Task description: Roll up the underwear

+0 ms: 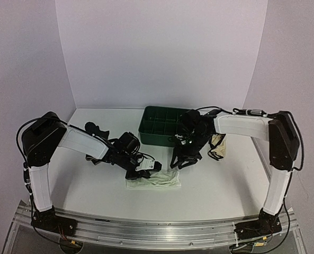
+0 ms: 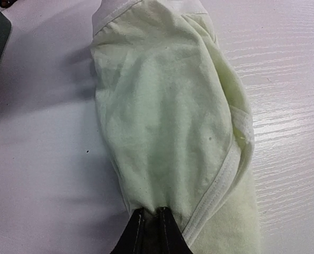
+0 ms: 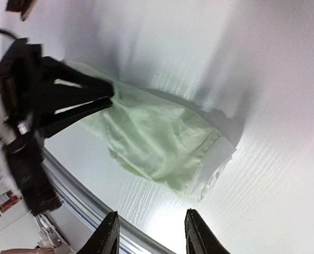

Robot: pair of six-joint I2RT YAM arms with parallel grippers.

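Observation:
The pale mint underwear [image 1: 162, 182] lies folded in a long strip on the white table, with a white waistband at one end. My left gripper presses down at the near end of the cloth, its fingertips close together in a pinch of fabric. In the right wrist view, my right gripper stands open above the table near the waistband end, nothing between its fingers. The left gripper's fingers also show there, on the cloth.
A dark green divided bin [image 1: 157, 119] sits behind the underwear. A dark item [image 1: 93, 129] lies at the left, a beige item [image 1: 220, 145] at the right. The front table area [image 1: 225, 196] is clear.

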